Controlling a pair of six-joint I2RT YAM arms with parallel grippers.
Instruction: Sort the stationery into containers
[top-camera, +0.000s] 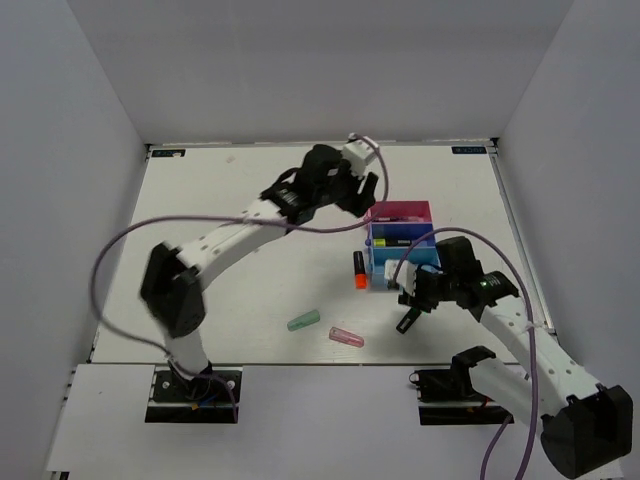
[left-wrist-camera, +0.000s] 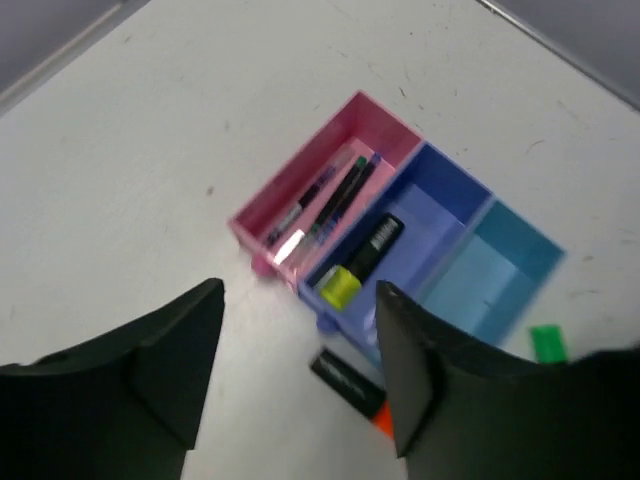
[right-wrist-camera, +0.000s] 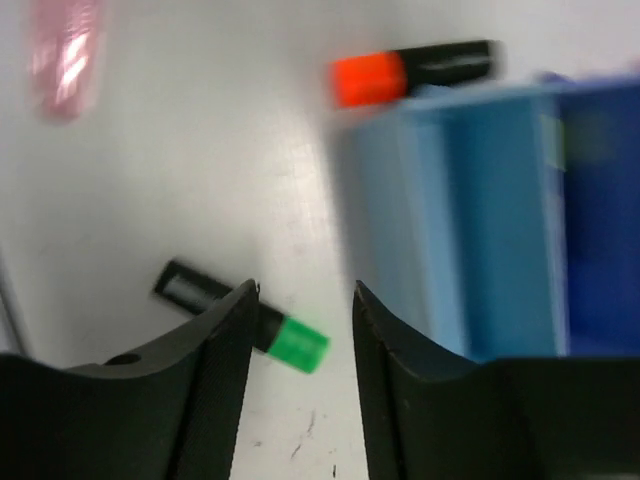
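Observation:
My left gripper is raised up and left of the container, its blurred fingers apart and empty. The container has pink (left-wrist-camera: 290, 200), blue (left-wrist-camera: 430, 195) and light-blue (left-wrist-camera: 510, 260) sections; pens lie in the pink one, a black-and-yellow marker (left-wrist-camera: 370, 250) in the blue. An orange-black marker (top-camera: 359, 270) lies left of it. My right gripper hangs open above a green-black highlighter (right-wrist-camera: 210, 300) beside the light-blue section, nothing between its fingers. A green stick-shaped item (top-camera: 303, 320) and a pink one (top-camera: 346, 337) lie at the front.
The table's left half (top-camera: 180, 250) is clear apart from the arm over it. Grey walls (top-camera: 80, 200) stand around the table.

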